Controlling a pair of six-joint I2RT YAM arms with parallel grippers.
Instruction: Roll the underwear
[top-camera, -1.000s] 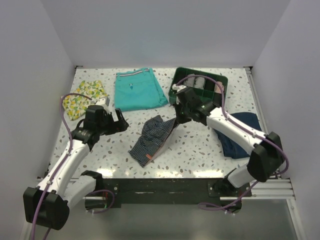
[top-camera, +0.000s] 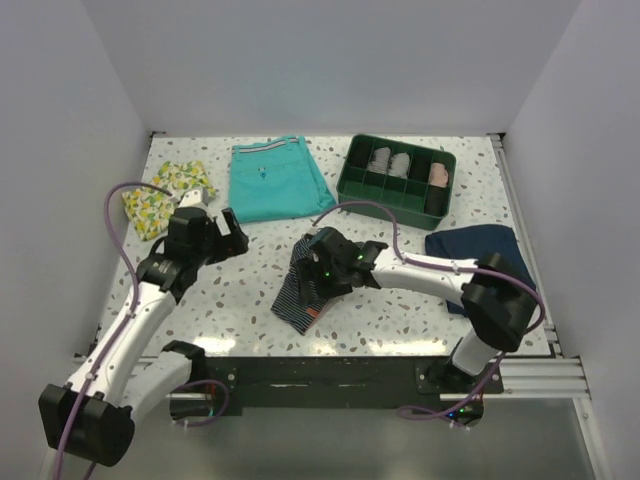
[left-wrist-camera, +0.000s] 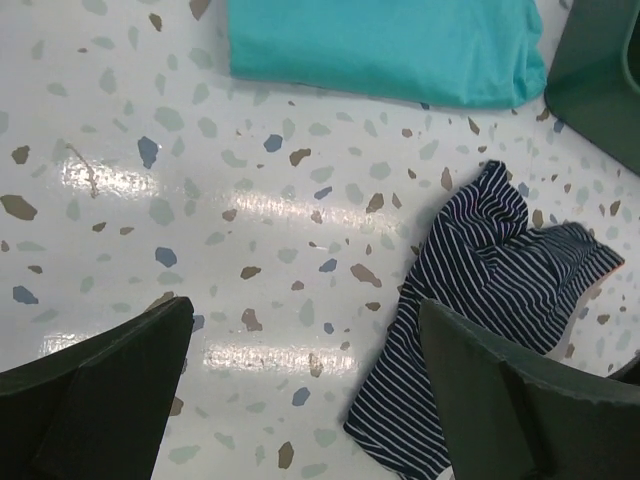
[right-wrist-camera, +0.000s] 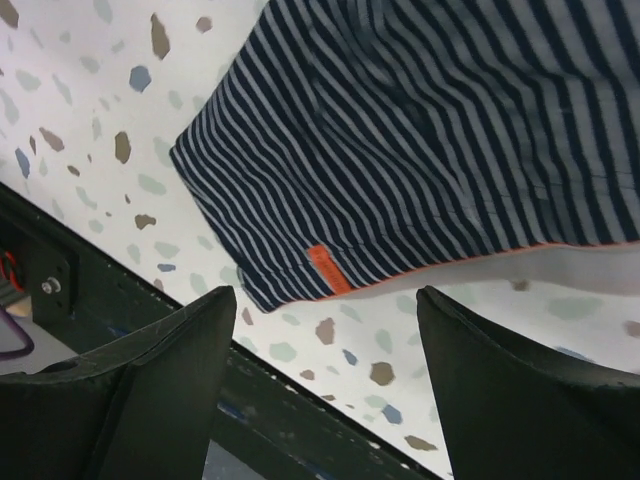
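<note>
The underwear (top-camera: 290, 300), dark with thin white stripes, orange edging and a small orange label, lies loosely spread and wrinkled on the speckled table. My right gripper (top-camera: 315, 275) is over it; in the right wrist view the open fingers (right-wrist-camera: 140, 390) sit at the near edge, the cloth beyond them. My left gripper (top-camera: 225, 235) is open over bare table left of the underwear, which shows at the lower right of the left wrist view (left-wrist-camera: 480, 280).
A folded teal cloth (top-camera: 275, 185) lies at the back, a yellow floral cloth (top-camera: 150, 210) at back left, a green compartment box (top-camera: 400, 200) at back right and a navy cloth (top-camera: 480, 240) at right. Bare table (top-camera: 220, 310) shows front left.
My right gripper has moved from near the green box leftward and toward the front, over the underwear. My left gripper has shifted slightly.
</note>
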